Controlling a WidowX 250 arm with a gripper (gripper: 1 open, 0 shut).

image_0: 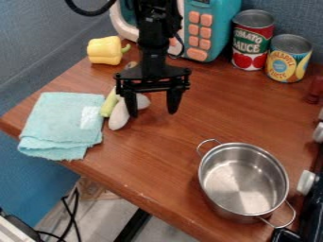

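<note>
The black gripper [151, 99] hangs over the table left of centre, its fingers open, the left one in front of a white mushroom-like toy [120, 116], whose top is hidden behind it, and the right one over bare table. A pale yellow elongated toy [109, 106] lies just left of it, next to a folded light blue cloth [59, 128]. Whether the fingers touch the white toy cannot be told.
A steel pot [243, 181] stands at the front right. A yellow pepper [105, 50], a toy microwave [206, 28], a tomato can [251, 41] and another can [289, 59] are at the back. The middle right of the table is clear.
</note>
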